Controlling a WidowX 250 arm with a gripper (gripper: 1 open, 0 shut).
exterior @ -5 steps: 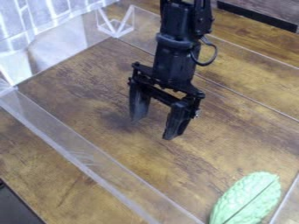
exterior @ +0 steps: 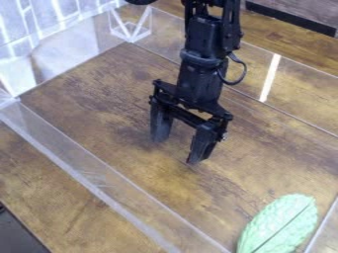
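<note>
The black gripper (exterior: 181, 140) hangs over the wooden floor of a clear-walled bin (exterior: 93, 178), near the middle of the view. Its two fingers are spread apart, with nothing visible between them. A pale green, ridged oblong object (exterior: 278, 225), like a toy vegetable, lies at the lower right, well apart from the gripper.
Clear plastic walls run along the left and back of the work area. A white cloth (exterior: 34, 30) is at the top left. The wooden surface (exterior: 99, 99) around the gripper is bare.
The arm has shifted very slightly, its upper part a little to the right. The green object has not moved.
</note>
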